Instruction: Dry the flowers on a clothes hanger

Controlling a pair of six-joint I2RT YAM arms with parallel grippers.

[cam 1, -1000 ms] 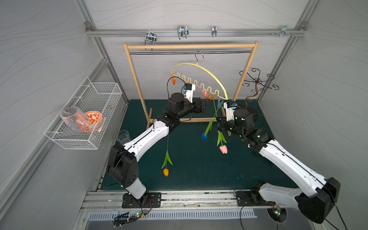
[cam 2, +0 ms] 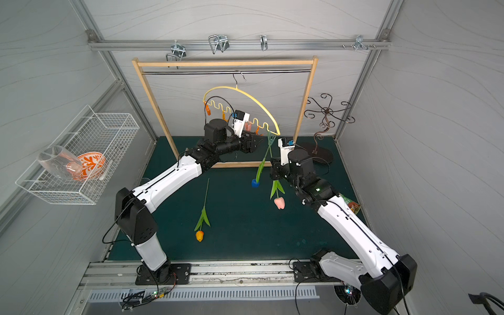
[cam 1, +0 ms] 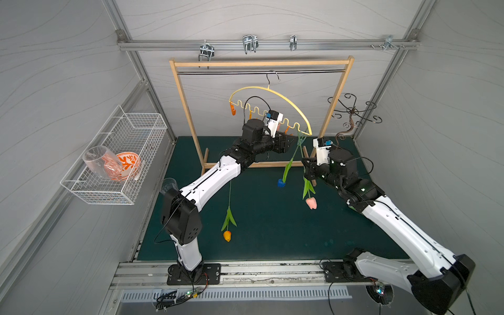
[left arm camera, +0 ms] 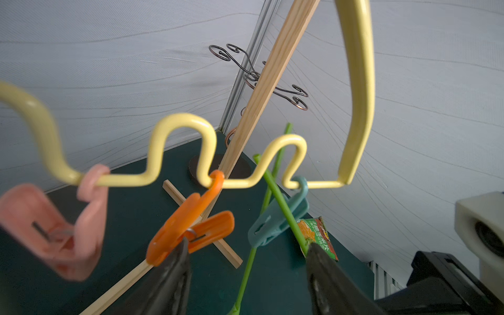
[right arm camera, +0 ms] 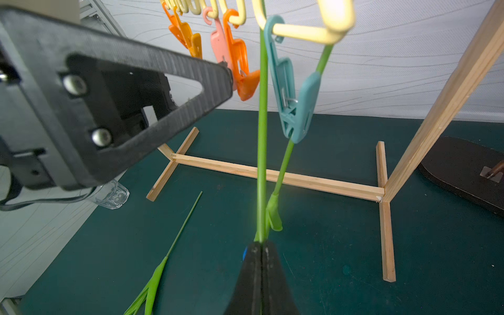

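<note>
A yellow hanger [cam 1: 286, 99] with coloured clips hangs on the rack. At its right end, the teal clip [right arm camera: 298, 102] grips the stem of the blue tulip [cam 1: 282, 182], which dangles below. My right gripper is shut on the green stem [right arm camera: 262, 131] of the pink tulip [cam 1: 311, 203]; the bloom hangs below the fingers. That stem rises in front of the teal clip, close to it. My left gripper is open just left of the hanger's end, fingers apart, near the orange clip [left arm camera: 191, 225] and teal clip. The orange tulip [cam 1: 227, 235] lies on the table.
The wooden rack [cam 1: 262, 64] spans the back, with a dark scrolled metal stand [cam 1: 352, 111] to its right. At left, a wire basket [cam 1: 118, 141] holds a glass and patterned dish. The front of the green table is mostly clear.
The left gripper has moved right, towards the hanger's end. The hanger and blue tulip have swung about. The right gripper has shifted slightly right with the pink tulip.
</note>
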